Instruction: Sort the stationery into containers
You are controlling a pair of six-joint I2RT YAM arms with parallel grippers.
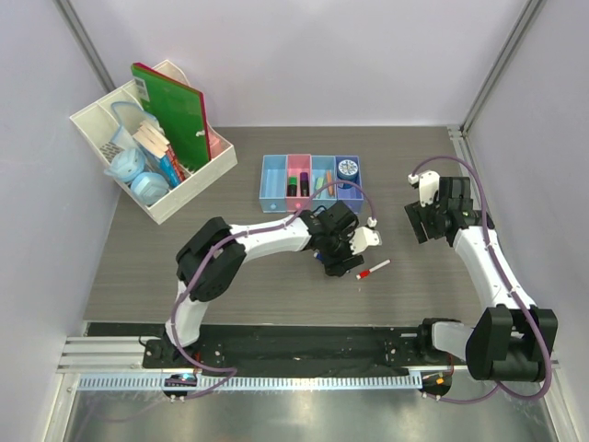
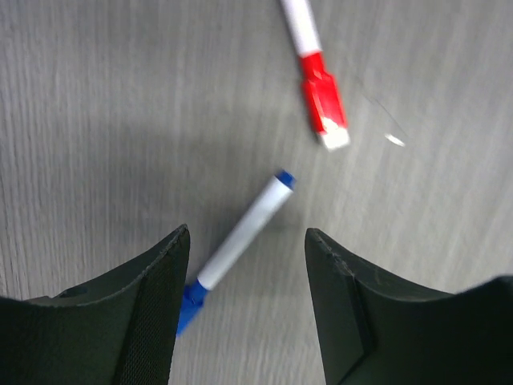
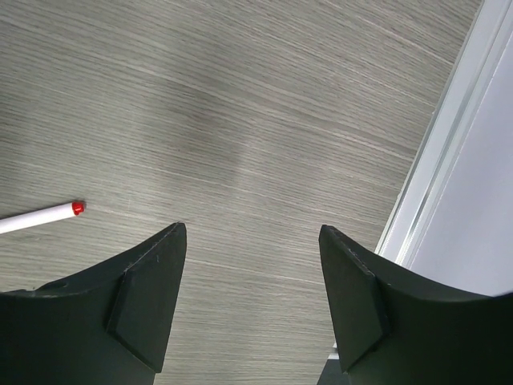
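A blue-and-white pen (image 2: 244, 233) lies on the table, between the fingers of my left gripper in the left wrist view; that gripper is part open, above the pen. A red-and-white pen (image 1: 373, 269) lies just to the right, also seen in the right wrist view. The blue and pink compartment organizer (image 1: 273, 180), holding several markers and a round blue item, stands behind. My right gripper is open over bare table at the right.
A white bin (image 1: 179, 207) with a green board, pale blue containers and other items stands at the back left. Walls border the table, with a rail along the right edge (image 3: 433, 136). The right middle of the table is clear.
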